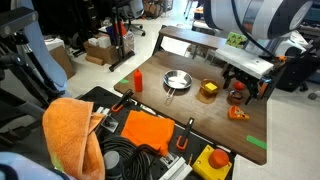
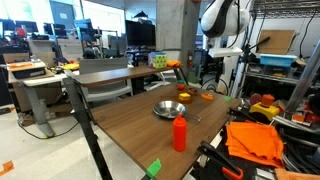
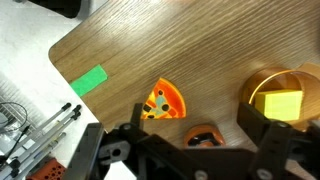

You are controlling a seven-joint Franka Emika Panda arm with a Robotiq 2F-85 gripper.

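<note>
My gripper (image 1: pixel 246 86) hangs above the right part of the wooden table, its fingers spread and nothing visible between them. In the wrist view, a toy pizza slice (image 3: pixel 163 100), orange with pale and green spots, lies on the wood below the gap. A red-orange round thing (image 3: pixel 204 134) is partly covered by the gripper. To the right, a yellow block (image 3: pixel 280 105) sits in a round brown-orange dish (image 3: pixel 256 84), partly behind one finger. The slice (image 1: pixel 238 113) also shows in exterior view 1, nearer the front than the yellow block (image 1: pixel 209 86).
A metal pan (image 1: pixel 177 79) and a red bottle (image 1: pixel 138 80) stand on the table's left part. Green tape (image 1: pixel 257 141) marks the near right corner. Clamps, an orange cloth (image 1: pixel 148 130) and a red button on a yellow box (image 1: pixel 218 158) line the front. Bare wood lies mid-table.
</note>
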